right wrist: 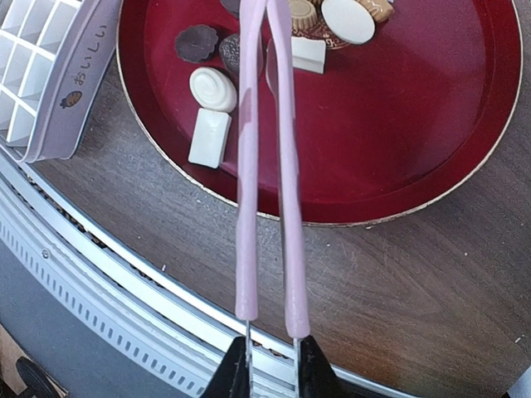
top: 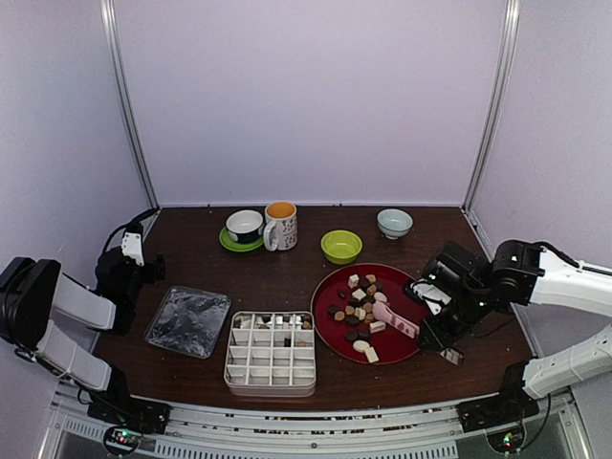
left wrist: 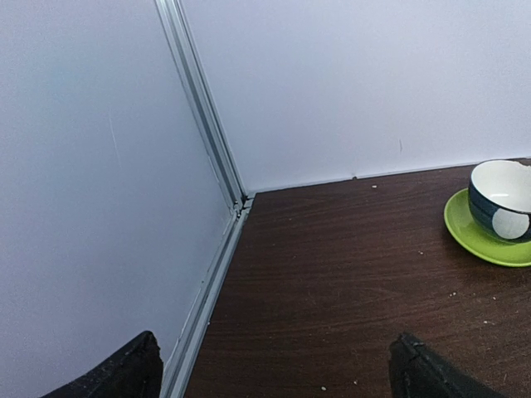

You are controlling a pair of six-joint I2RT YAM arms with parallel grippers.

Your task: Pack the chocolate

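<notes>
My right gripper (top: 435, 339) is shut on pink tongs (top: 397, 320), held over a red plate (top: 339, 344) of assorted chocolates; in the right wrist view the tongs (right wrist: 288, 182) reach among the pieces, their tips out of frame. A white oval chocolate (right wrist: 211, 89) and a white rectangular one (right wrist: 208, 138) lie near the plate's rim. The white divided box (top: 270, 378) stands left of the plate, its back compartments holding some pieces, most front ones empty. My left gripper (top: 153, 270) is parked open at the left, its dark fingers (left wrist: 116, 369) at the bottom of the left wrist view.
A dark translucent lid (top: 186, 320) lies left of the box. At the back stand a bowl on a green saucer (top: 239, 245), a mug (top: 281, 229), a green bowl (top: 341, 250) and a light blue bowl (top: 394, 226).
</notes>
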